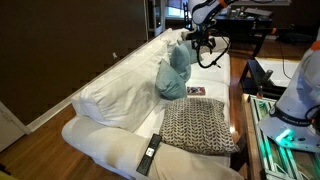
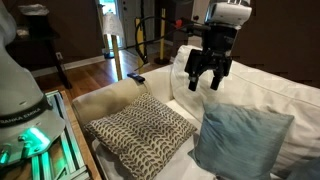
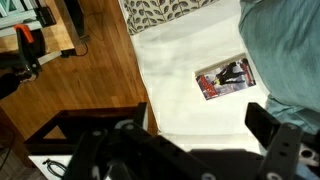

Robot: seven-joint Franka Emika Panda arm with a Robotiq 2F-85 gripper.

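Observation:
My gripper [image 2: 206, 80] hangs over the white couch with its fingers apart and nothing between them. In exterior view 1 the same gripper [image 1: 205, 49] is small, near the couch's far end. Below it in the wrist view, a flat picture-covered case [image 3: 226, 77] lies on the seat. That case [image 1: 196, 91] rests between the grey-blue pillows [image 1: 172, 76] and the brown woven cushion [image 1: 198, 125]. A dark remote [image 1: 152, 150] lies on the near armrest. The case cannot be made out in exterior view 2.
The white couch [image 1: 110, 90] has a tall back along one side. One grey-blue pillow [image 2: 242, 138] leans against it below the arm. Wooden floor [image 3: 100, 70] borders the seat's front, with a dark table edge [image 3: 75, 140] close by. Bare seat surrounds the case.

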